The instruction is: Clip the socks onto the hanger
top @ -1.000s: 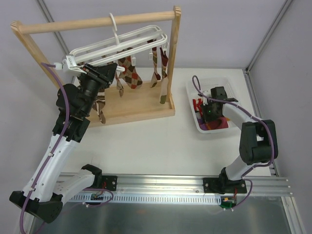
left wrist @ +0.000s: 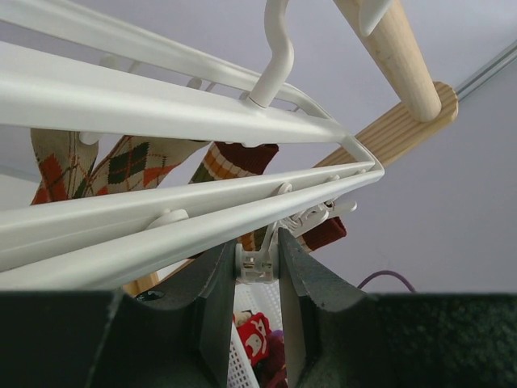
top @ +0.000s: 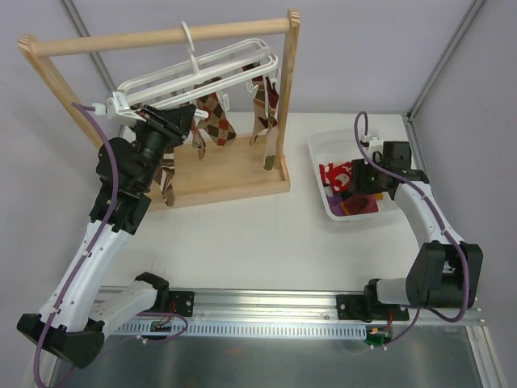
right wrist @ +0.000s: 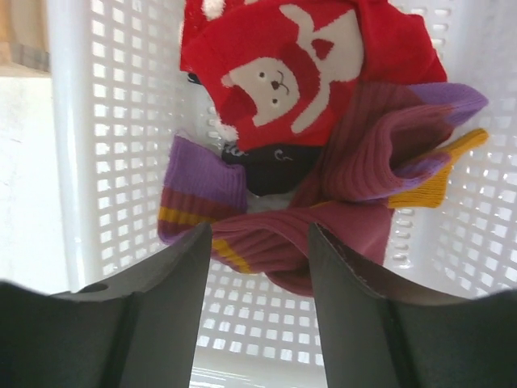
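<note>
The white hanger [top: 218, 69] hangs from a wooden rack, several patterned socks [top: 214, 121] clipped beneath it. My left gripper is shut on a white clip of the hanger at its lower rail, in the left wrist view. My right gripper is over the white basket [right wrist: 113, 153], fingers apart, above loose socks: a red one with a bear [right wrist: 283, 81], a purple striped one [right wrist: 202, 182] and maroon ones [right wrist: 355, 153]. Whether anything lies between its fingers lower down is not clear, but none appears held.
The rack's wooden base [top: 226, 182] stands left of the basket. The white table between them and in front is clear.
My right arm has risen and shifted to the right over the basket since a second ago. The left arm stays at the hanger; the hanging socks have swayed slightly.
</note>
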